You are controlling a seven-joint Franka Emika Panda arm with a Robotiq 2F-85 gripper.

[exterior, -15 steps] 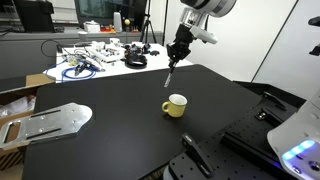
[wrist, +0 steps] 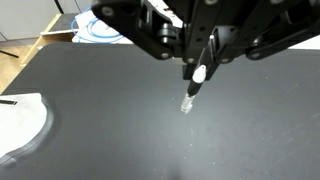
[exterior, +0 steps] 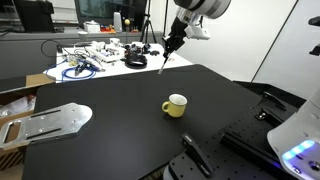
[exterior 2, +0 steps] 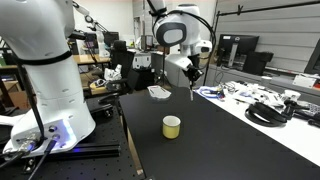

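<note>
My gripper [exterior: 168, 45] is shut on a thin, pen-like object [exterior: 163, 64], which hangs down above the dark table. In the wrist view this pen-like object [wrist: 194, 89] shows a dark body and a pale, clear tip, with a small white part near the fingers. A yellow cup [exterior: 176, 106] stands upright on the table, nearer to the first exterior camera than the gripper and apart from it. Exterior view 2 also has the cup [exterior 2: 171, 128], in front of the hanging object [exterior 2: 192, 93]. What lies inside the cup cannot be made out.
A flat, pale metal tray [exterior: 45, 126] lies at the left of the table. Blue cables [exterior: 80, 70] and other gear are gathered along the back. Much of the dark tabletop [exterior: 115, 110] between tray and cup is bare.
My gripper has moved a little farther from the cup, carrying the pen-like object with it. The cup and the tray have stayed where they were.
</note>
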